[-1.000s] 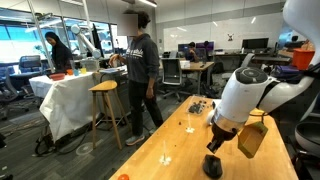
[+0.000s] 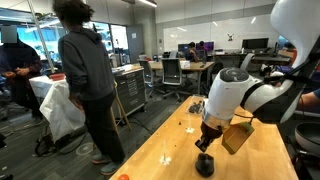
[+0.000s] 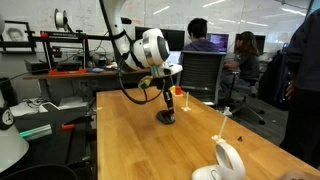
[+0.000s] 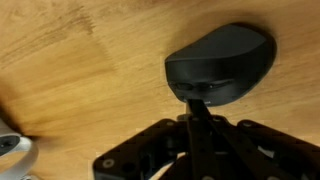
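A black computer mouse (image 4: 222, 62) lies on the wooden table, filling the upper middle of the wrist view. It also shows as a dark rounded shape (image 2: 205, 167) at the table's near part in exterior view 1, and as a small dark object (image 3: 166, 117) in exterior view 2. My gripper is shut, and nothing shows between its fingers. The fingertips are at the mouse's near edge, overlapping it in the wrist view. Whether they touch it, I cannot tell.
A white ring-shaped object (image 4: 17, 150) appears at the wrist view's left edge. A white ring-shaped VR controller lies at the table's near right in exterior view 2. Bare table (image 3: 130, 150) lies in front of the mouse. A person (image 2: 88, 85) stands beside the table.
My gripper has moved slightly across the table, close to the mouse. The mouse has moved slightly to the left, along with my gripper. The person beside the table has moved left and nearer the camera.
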